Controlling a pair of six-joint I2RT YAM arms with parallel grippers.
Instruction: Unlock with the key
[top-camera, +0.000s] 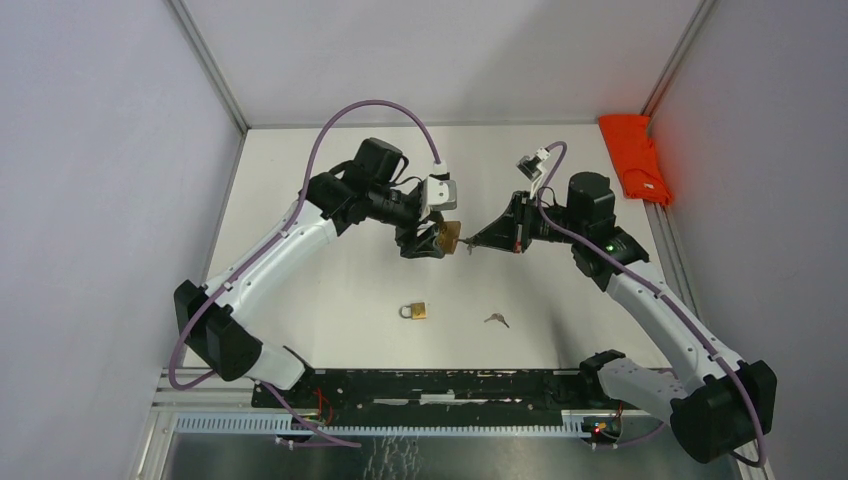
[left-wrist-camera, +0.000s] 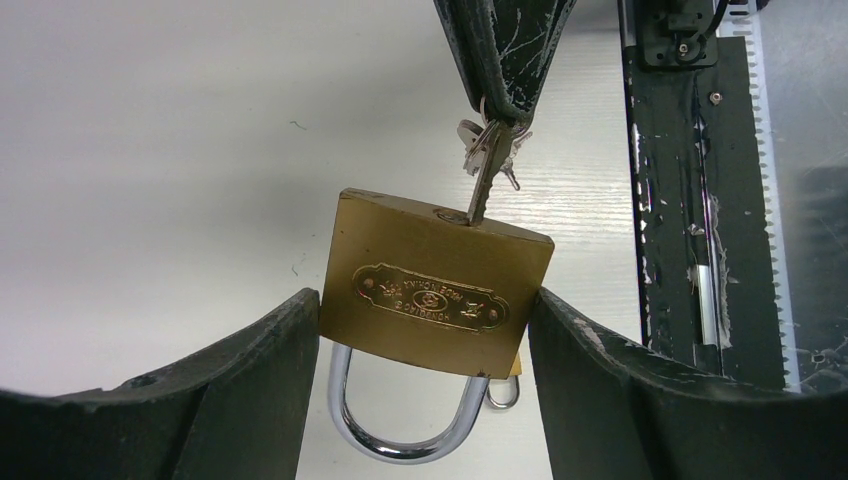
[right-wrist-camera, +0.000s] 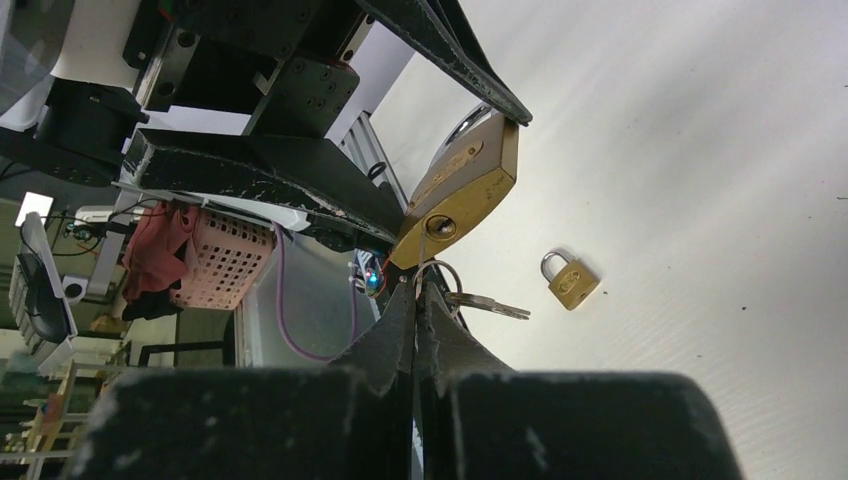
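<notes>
A large brass padlock is clamped between the fingers of my left gripper, its steel shackle pointing away from the other arm. My right gripper is shut on a thin key, with more keys dangling from the same ring. In the left wrist view the key's tip meets the padlock's keyhole face, near the slot. The right wrist view shows the keyway just in front of my fingertips; how far the blade has entered, if at all, I cannot tell.
A smaller brass padlock lies on the white table, with loose keys to its right. An orange cloth rests at the back right corner. The table around them is bare.
</notes>
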